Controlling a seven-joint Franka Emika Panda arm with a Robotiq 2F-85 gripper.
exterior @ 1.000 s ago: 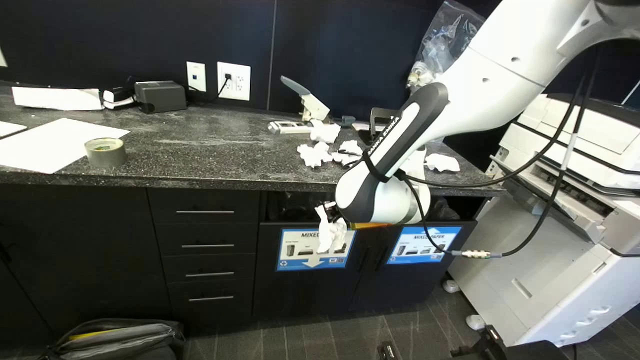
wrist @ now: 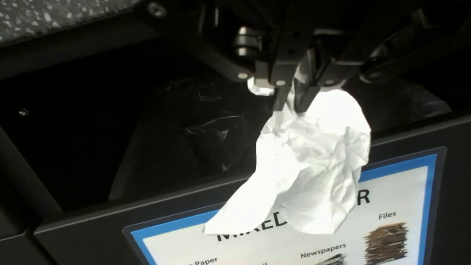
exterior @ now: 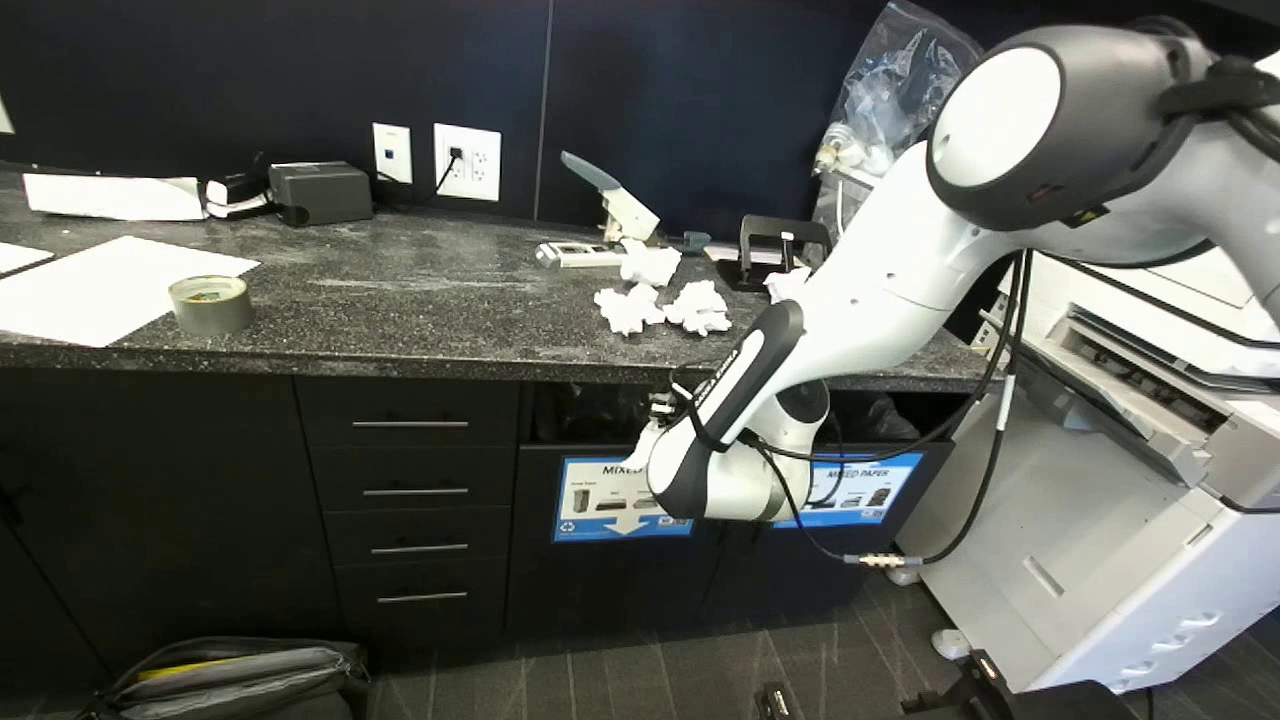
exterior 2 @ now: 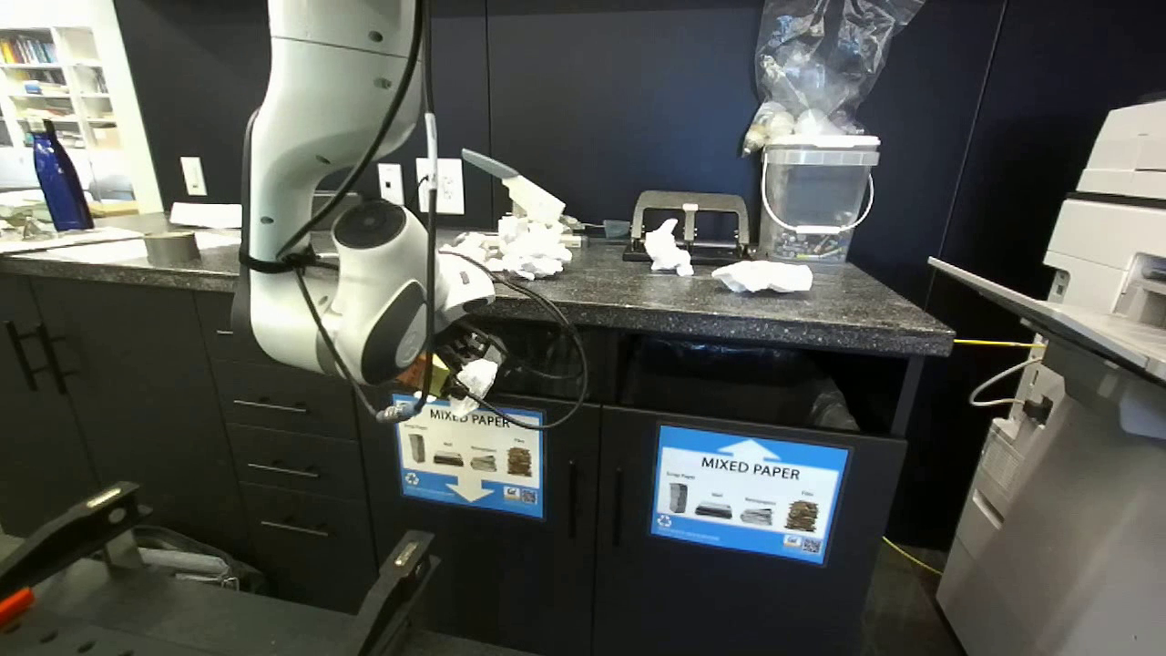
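Note:
A crumpled white paper (wrist: 315, 163) hangs from my gripper, whose fingers are shut on its upper part. Behind the paper in the wrist view lies the dark open slot (wrist: 190, 132) of a bin lined with black plastic, above a blue-edged sign (wrist: 282, 238). The paper overlaps that sign and the front panel in this view. In exterior view 2 the same paper (exterior 2: 475, 379) shows just in front of the left slot, near its lower edge. The arm hides most of the gripper in exterior view 1, with a bit of the paper (exterior: 644, 446) visible.
Several crumpled papers (exterior: 630, 310) lie on the dark counter (exterior: 420, 300), along with a stapler (exterior: 612, 204). A hole punch (exterior 2: 689, 224) and a clear bucket (exterior 2: 814, 202) stand at the back. To the right is a printer (exterior: 1116, 480). A second bin slot (exterior 2: 721, 383) opens beside the first.
In exterior view 1 the arm's lower end has swung down and slightly left, and its upper part has come lower. The held paper, earlier in plain sight, is now mostly behind the arm.

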